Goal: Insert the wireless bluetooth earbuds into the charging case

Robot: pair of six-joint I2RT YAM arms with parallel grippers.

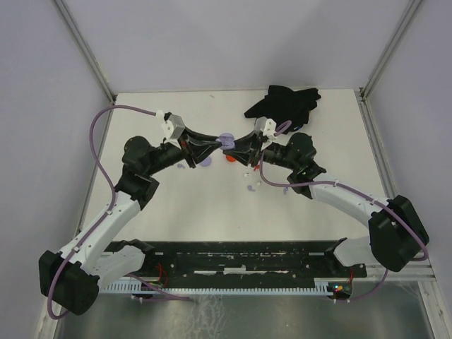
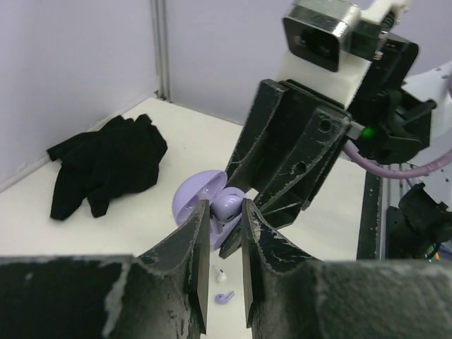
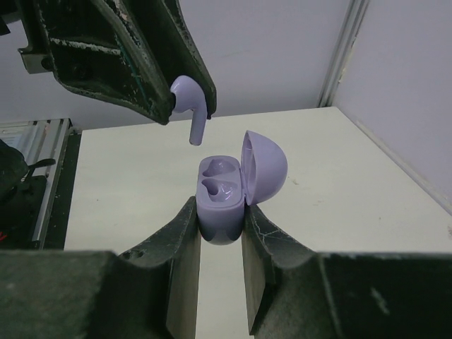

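My left gripper [image 1: 212,145] is shut on a lavender earbud [image 3: 194,106], its stem pointing down just above and left of the open charging case [image 3: 220,199], seen in the right wrist view. My right gripper [image 1: 240,148] holds that lavender case between its fingers, lid raised. In the left wrist view the earbud [image 2: 227,203] sits between the left fingertips, in front of the case [image 2: 189,194] and the right gripper's dark fingers.
A black cloth [image 1: 281,107] lies at the back right of the white table. Several small lavender, red and white pieces lie behind and below the grippers on the table.
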